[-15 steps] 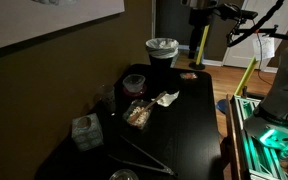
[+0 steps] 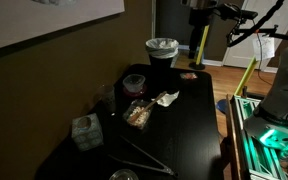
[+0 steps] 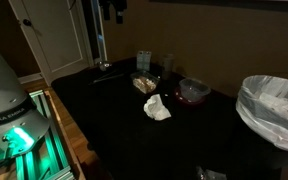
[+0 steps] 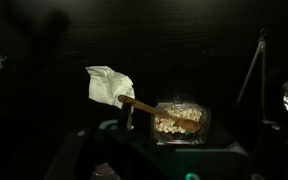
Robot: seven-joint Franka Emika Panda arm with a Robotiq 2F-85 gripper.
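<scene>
My gripper point(image 2: 195, 62) hangs high above the middle of the black table, apart from everything on it. In the wrist view its dark fingers appear spread at the lower edge, with nothing held between them; the gripper reads as open, though dim. Beneath it in that view lies a clear container point(image 4: 180, 123) of pale, chunky contents. A brown wooden stick or spoon handle point(image 4: 144, 106) rests across its rim. Beside the container is a crumpled white napkin point(image 4: 108, 85), also seen in exterior view 2 as a white napkin point(image 3: 157, 107).
Long metal tongs point(image 2: 144, 155) lie near a shiny round item point(image 2: 124, 174). A bowl point(image 2: 134, 84), a glass point(image 2: 108, 98) and a boxy item point(image 2: 87, 132) line the wall side. A lined bin point(image 2: 162, 50) stands past the far end. The table's middle has the container and napkin on it.
</scene>
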